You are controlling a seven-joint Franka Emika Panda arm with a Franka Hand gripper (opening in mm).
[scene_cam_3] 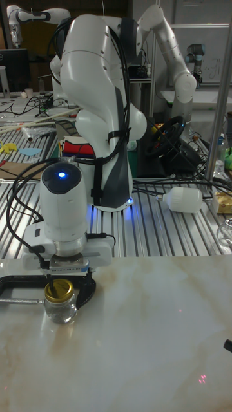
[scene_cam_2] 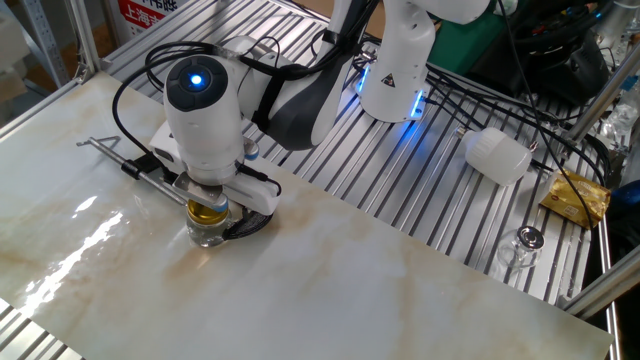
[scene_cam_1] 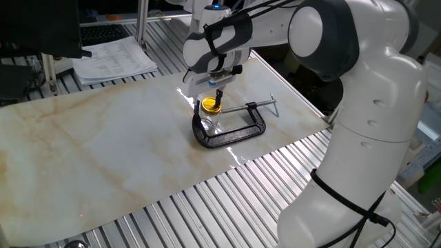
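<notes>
A glass jar with a gold lid (scene_cam_1: 211, 105) stands upright on the marbled board, within the frame of a black C-clamp (scene_cam_1: 231, 138) lying flat. My gripper (scene_cam_1: 208, 103) points down at the lid, its dark fingers (scene_cam_1: 219, 97) at opposite sides of it. Whether they press on the lid or stand slightly apart from it cannot be told. In exterior view 2 the gripper body partly covers the gold lid (scene_cam_2: 207, 214), and the clear glass shows below. From the front, in exterior view 3, one dark finger overlaps the lid (scene_cam_3: 60, 290).
The clamp's screw bar (scene_cam_2: 150, 178) reaches out beside the jar. Most of the marbled board (scene_cam_1: 89, 151) is bare. On the slatted table lie a white bulb-shaped object (scene_cam_2: 497, 156), a small glass jar (scene_cam_2: 522, 247) and a yellow packet (scene_cam_2: 575, 197). Papers (scene_cam_1: 114, 60) lie at the back left.
</notes>
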